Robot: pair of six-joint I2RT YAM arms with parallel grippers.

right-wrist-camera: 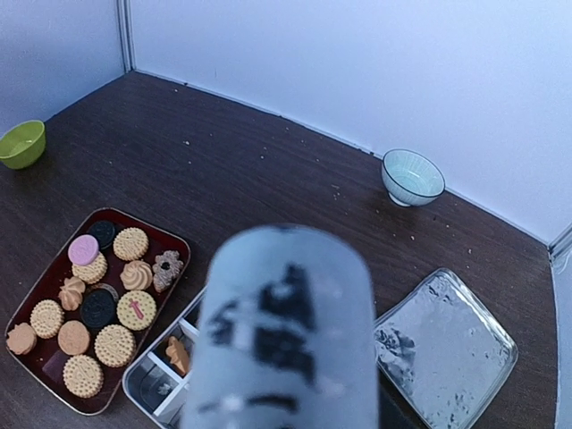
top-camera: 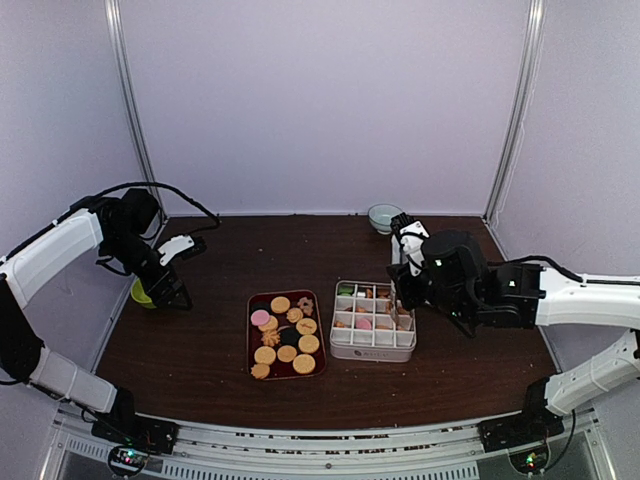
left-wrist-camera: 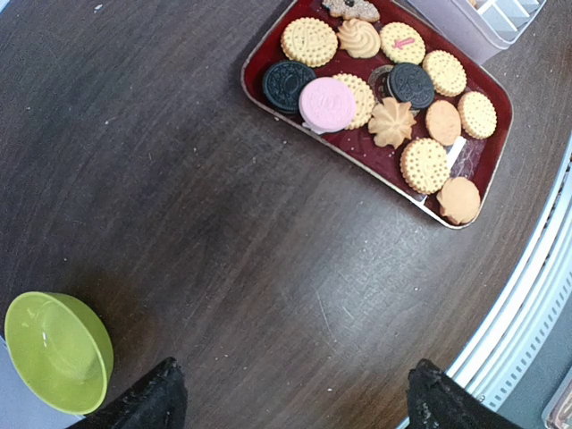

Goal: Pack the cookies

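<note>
A dark red tray (top-camera: 285, 372) of assorted cookies lies at centre, including a pink one (left-wrist-camera: 327, 105) and black sandwich cookies (right-wrist-camera: 98, 308). Right of it is a white compartment box (top-camera: 371, 350) holding some cookies. My right gripper (top-camera: 398, 279) is over that box's right part; in the right wrist view a blurred pale cylinder fills the lower centre and hides the fingers, so its state is unclear. My left gripper hangs open at the left, near the green bowl, with bare table between its fingers.
A green bowl (left-wrist-camera: 58, 353) sits at the left edge, a pale blue bowl (right-wrist-camera: 411, 179) at the back. A metal sheet or lid (right-wrist-camera: 447, 349) lies right of the box. The back left table is clear.
</note>
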